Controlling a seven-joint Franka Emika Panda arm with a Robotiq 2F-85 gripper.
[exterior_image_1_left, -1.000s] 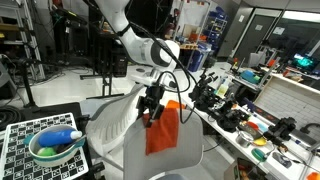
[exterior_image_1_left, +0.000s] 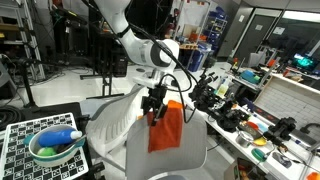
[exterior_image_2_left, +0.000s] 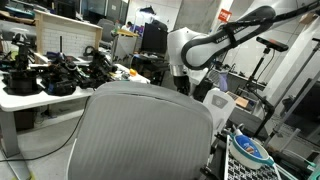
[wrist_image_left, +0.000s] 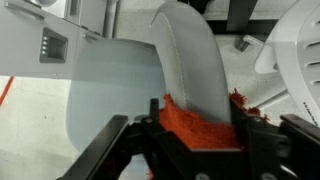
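An orange-red cloth (exterior_image_1_left: 165, 130) hangs over the top of a grey chair back (exterior_image_1_left: 180, 158). In the wrist view the cloth (wrist_image_left: 198, 128) is bunched over the curved grey rim (wrist_image_left: 190, 60), between my fingers. My gripper (exterior_image_1_left: 154, 112) is at the cloth's upper left part. A gap shows between the fingertips, so the gripper is part open, with cloth and rim in that gap. From the other side, the chair back (exterior_image_2_left: 140, 130) hides most of the cloth, and the gripper is near its upper right edge.
A white chair (exterior_image_1_left: 105, 125) stands close on the left. Beside it, a bowl with colored items (exterior_image_1_left: 55, 150) rests on a checkered board (exterior_image_1_left: 15, 145). Tables crowded with tools (exterior_image_1_left: 235, 105) lie behind and to the right.
My gripper has shifted slightly up and right in exterior view 1. The cloth still hangs over the chair back, its outline shifted a little.
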